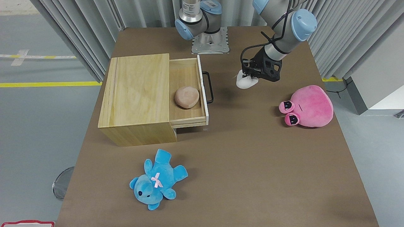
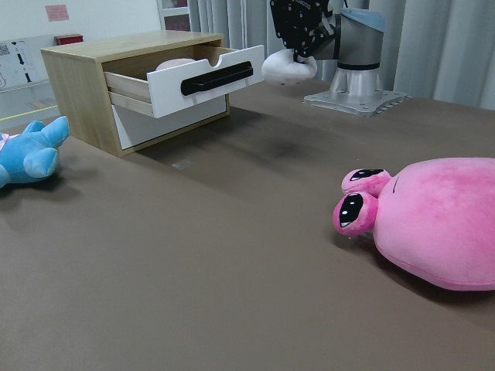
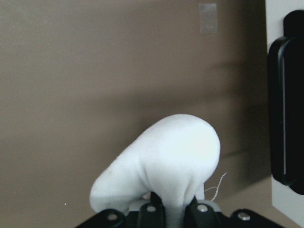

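My gripper (image 1: 252, 72) is shut on a white soft object (image 1: 246, 80), its fingers largely hidden by it; in the wrist view the white object (image 3: 166, 156) bunches between the fingertips. It hangs right of the open drawer's black handle (image 1: 210, 87), which also shows at the right edge of the wrist view. The wooden drawer box (image 1: 136, 90) has its drawer pulled out, with a beige round object (image 1: 186, 97) inside.
A pink plush toy (image 1: 310, 106) lies at the table's right edge. A blue teddy bear (image 1: 166, 176) lies in front of the drawer box. The table (image 1: 265, 170) is clear at the front right.
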